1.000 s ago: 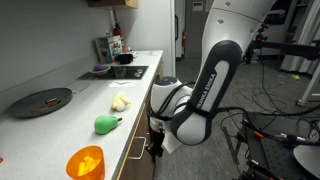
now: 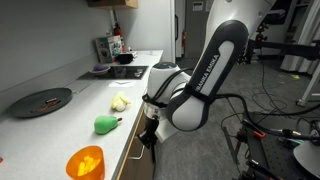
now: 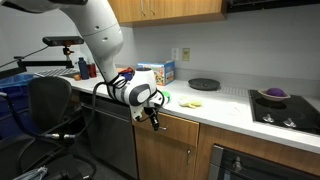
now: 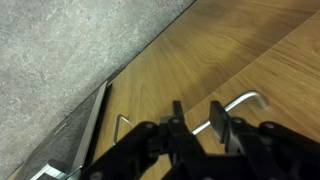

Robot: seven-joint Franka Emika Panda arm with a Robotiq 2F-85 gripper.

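Note:
My gripper points down at the wooden cabinet front, its two dark fingers apart. In the wrist view, the curved metal handle (image 4: 247, 98) runs from the right down to the fingertips. Part of the handle is hidden behind the fingers, and I cannot tell whether they touch it. From exterior view 1, the gripper (image 2: 150, 138) hangs low beside the counter, close to the drawer handle (image 2: 136, 148). Exterior view 2 has the gripper (image 3: 158, 125) in front of the wooden drawer front (image 3: 180, 132), just under the counter's edge.
On the counter (image 2: 118, 88) are an orange bowl (image 2: 75, 168) with yellow contents, a green object (image 2: 106, 124), a yellow item (image 2: 121, 102) and a dark round pan (image 2: 40, 103). A stove (image 2: 118, 72) lies farther along. Grey floor beside the cabinets is clear.
The arm's upper part has tilted to the right and risen in exterior view 1. The gripper stays low near the drawer handle, but has moved up and slightly left.

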